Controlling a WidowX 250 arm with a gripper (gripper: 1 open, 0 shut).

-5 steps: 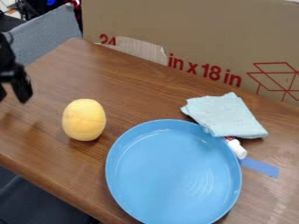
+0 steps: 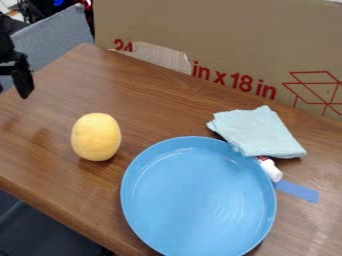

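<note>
My black gripper (image 2: 16, 70) is at the far left edge, only partly in frame, raised above the table's left side and apart from everything on it; its fingers look open, with nothing visible between them. A yellow, rounded object (image 2: 95, 137) stands on the wooden table left of a blue plate (image 2: 198, 195). A folded light-blue cloth (image 2: 254, 130) lies behind the plate, and a small white tube (image 2: 269, 169) lies partly hidden beside the plate's right rim.
A large cardboard box (image 2: 227, 45) borders the back of the table. A strip of blue tape (image 2: 301, 191) is on the right. The back-left of the wooden table (image 2: 134, 85) is clear. A grey cushioned surface lies beyond the left edge.
My gripper has moved up and to the left, partly out of frame. The objects on the table have not moved.
</note>
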